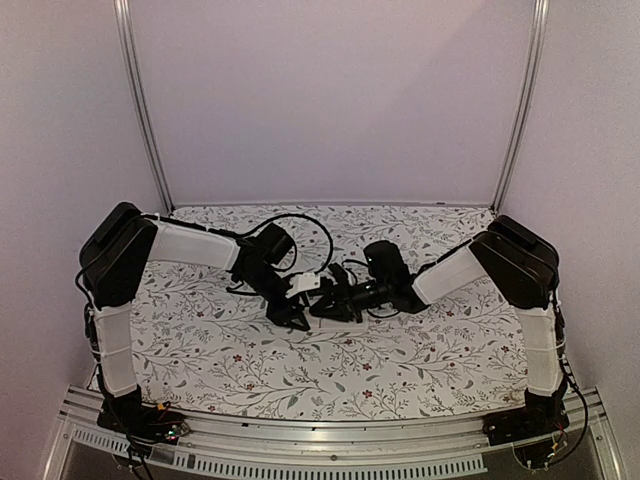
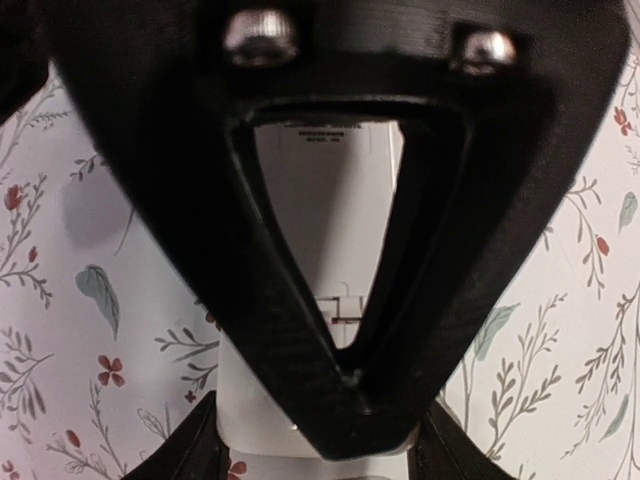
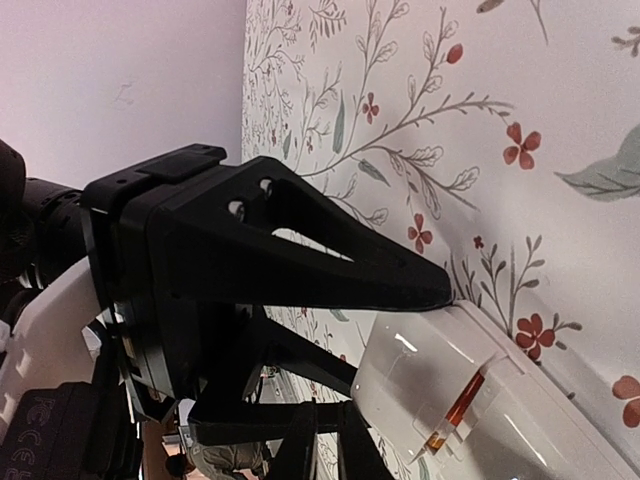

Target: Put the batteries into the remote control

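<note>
A white remote control (image 2: 325,200) lies on the floral mat at the centre. In the left wrist view my left gripper is shut on one end of it, and the black body of a gripper covers much of that view. The right wrist view shows the remote's white end (image 3: 420,370) with an orange battery in the gap of the battery slot, and a black gripper gripping that end. My right gripper (image 1: 330,305) sits low over the remote in the top view; what is between its fingers is hidden. Part of an orange battery is visible in the opening.
The flowered mat (image 1: 250,370) is clear in front and behind the arms. Pale walls stand at the back and sides, with a metal rail (image 1: 280,435) along the front edge. Black cables loop above the left arm.
</note>
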